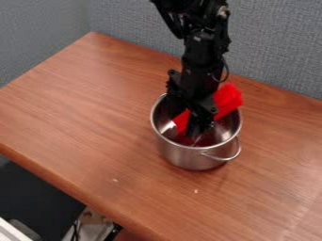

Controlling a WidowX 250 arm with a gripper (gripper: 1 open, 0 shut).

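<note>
A steel pot (pixel 189 155) with a side handle stands on the wooden table, right of centre. A red object (pixel 228 98) reaches from inside the pot up past its back right rim; another red part shows at the pot's left inside. My black gripper (pixel 191 118) is down at the pot over the red object, hiding part of it. Its fingers are too dark and hidden to tell how they stand or whether anything is between them.
The wooden table (pixel 88 104) is clear to the left and front. A grey padded wall (pixel 277 47) runs behind it. At the lower left, beyond the table edge, are a dark floor and some equipment.
</note>
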